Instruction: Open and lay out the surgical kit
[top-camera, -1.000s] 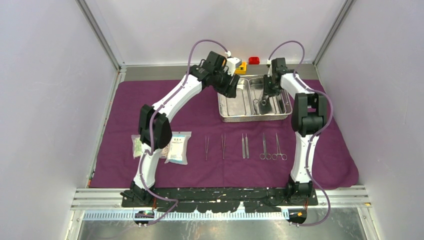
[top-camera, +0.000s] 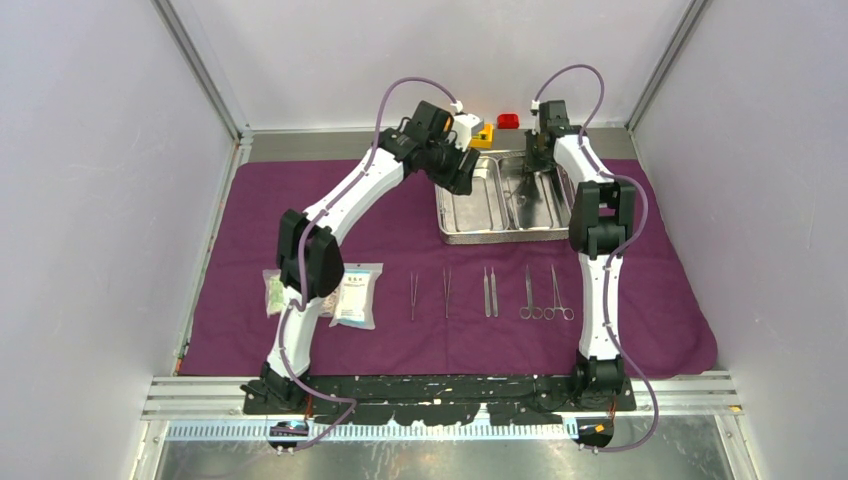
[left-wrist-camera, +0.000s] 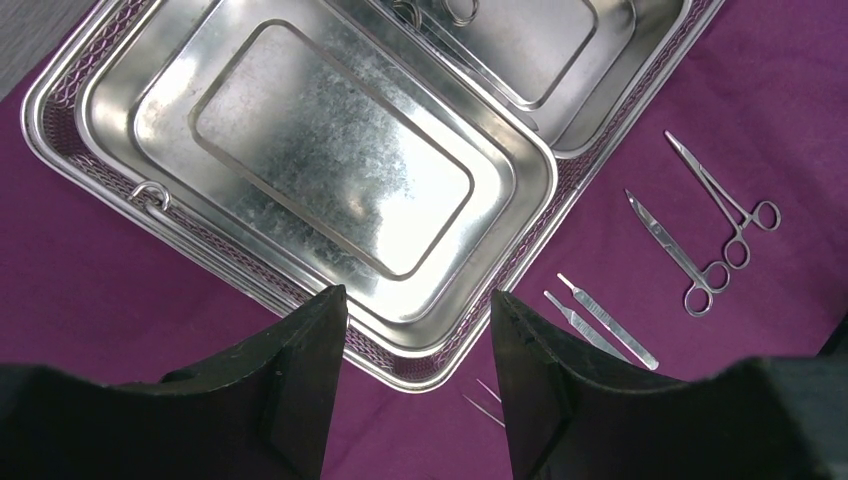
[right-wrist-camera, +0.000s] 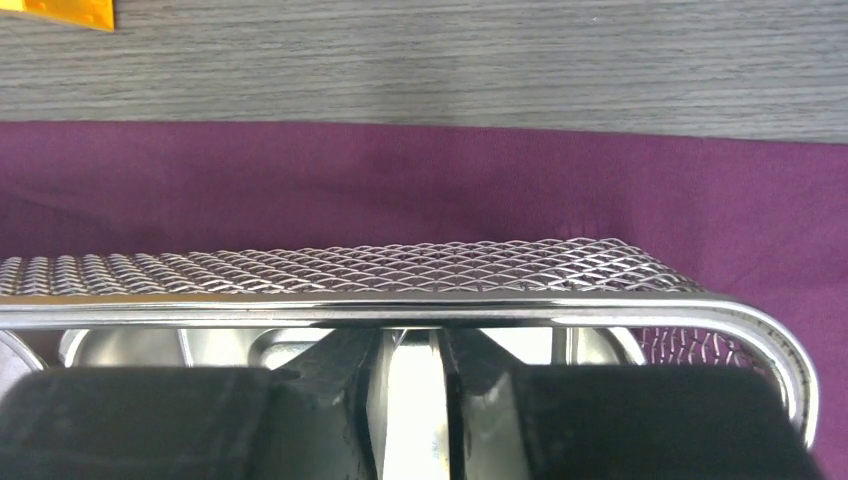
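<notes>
The mesh basket (top-camera: 508, 237) stands at the back of the purple cloth with two steel trays inside. Over its left tray (left-wrist-camera: 350, 160), which looks empty in the left wrist view, my left gripper hangs open with nothing between its fingers. Metal finger rings (left-wrist-camera: 462, 10) show in the other tray, the rest of that instrument cut off. My right gripper is low by the basket's back rim (right-wrist-camera: 400, 310), with a narrow gap between its fingers; whether an instrument sits deeper there is unclear. Scissors (top-camera: 529, 295), a clamp (top-camera: 556, 297), scalpel handles (top-camera: 490, 294) and tweezers (top-camera: 447, 294) lie in a front row.
White packet (top-camera: 356, 296) and a green packet (top-camera: 273, 291) lie at left, partly under my left arm. Yellow (top-camera: 483, 136) and red (top-camera: 508, 121) objects stand behind the basket. Left of the basket, the cloth (top-camera: 260, 210) is clear.
The left arm and the laid-out instruments have stayed in place.
</notes>
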